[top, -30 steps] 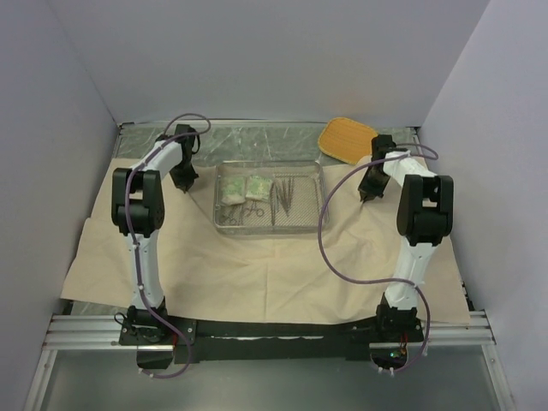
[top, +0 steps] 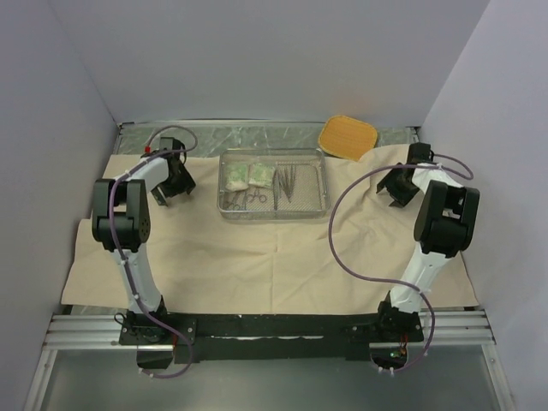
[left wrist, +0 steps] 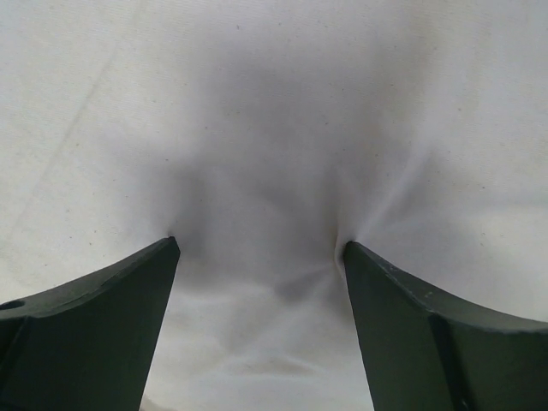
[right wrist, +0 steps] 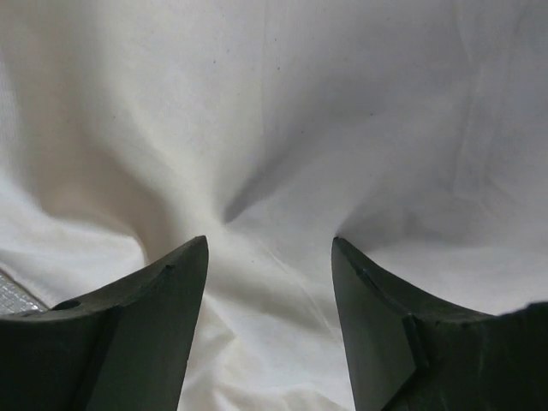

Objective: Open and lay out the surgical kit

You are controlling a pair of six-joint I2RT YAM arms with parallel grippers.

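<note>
A beige cloth (top: 218,270) lies spread over most of the table, creased in places. On it, toward the back middle, stands the wire-mesh tray (top: 274,216) holding two pale green packets (top: 237,177), scissors (top: 256,195) and several slim metal instruments (top: 288,181). My left gripper is over the cloth left of the tray, its fingers parted, with only cloth seen between and below them. Right of the tray, my right gripper is likewise open above wrinkled cloth. A corner of the tray (right wrist: 15,296) shows at the lower left of the right wrist view.
At the back, right of the tray, lies an orange-yellow board (top: 348,137). A strip of green marbled tabletop (top: 282,134) is bare along the rear edge. Grey walls (top: 505,128) close in both sides. The cloth in front of the tray is clear.
Cloth and tray have shifted toward the back. Since then the left gripper has moved left, the right gripper to the right; the tray now lies slightly farther back.
</note>
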